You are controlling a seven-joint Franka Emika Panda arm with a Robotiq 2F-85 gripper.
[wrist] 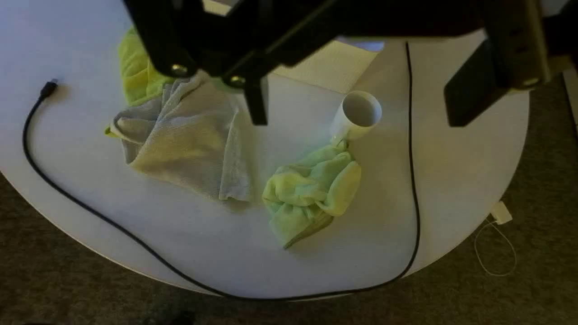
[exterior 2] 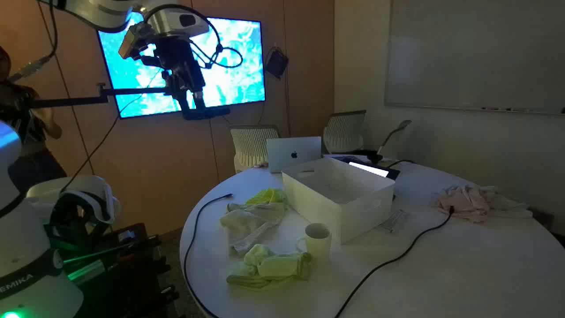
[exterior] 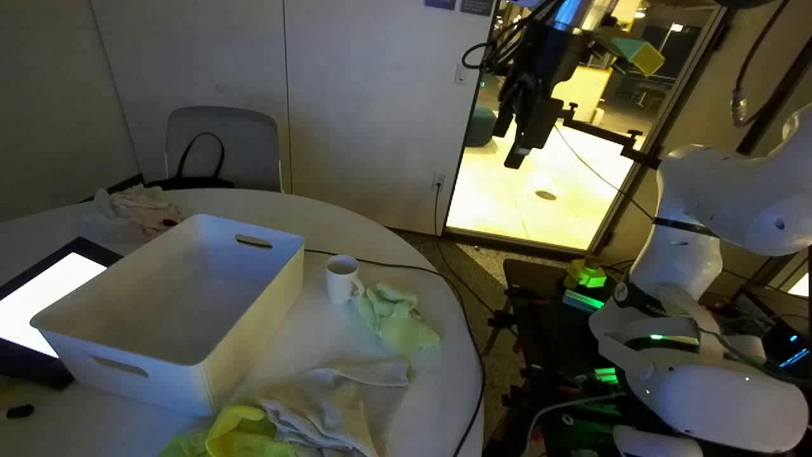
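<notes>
High above the round white table [wrist: 179,238] hangs my gripper, open, its fingers wide apart with only air between them. Far below lies a crumpled pale green cloth [wrist: 314,189]. A white mug [wrist: 347,122] stands upright beside it, close against or touching the cloth. To the cloth's left in the wrist view is a grey towel [wrist: 189,141], partly over a yellow-green cloth [wrist: 138,70]. The big white box [exterior: 251,335] stands open at the top behind the mug; the part of its floor that shows looks empty.
A black cable [wrist: 412,178] curves along the table's edge. Beyond the box are a laptop [exterior 2: 294,153] and a dark device with a lit screen [exterior: 45,297]. Pinkish cloth [exterior 2: 463,201] lies across the table. In exterior view 2, the right foreground of the tabletop is mostly clear.
</notes>
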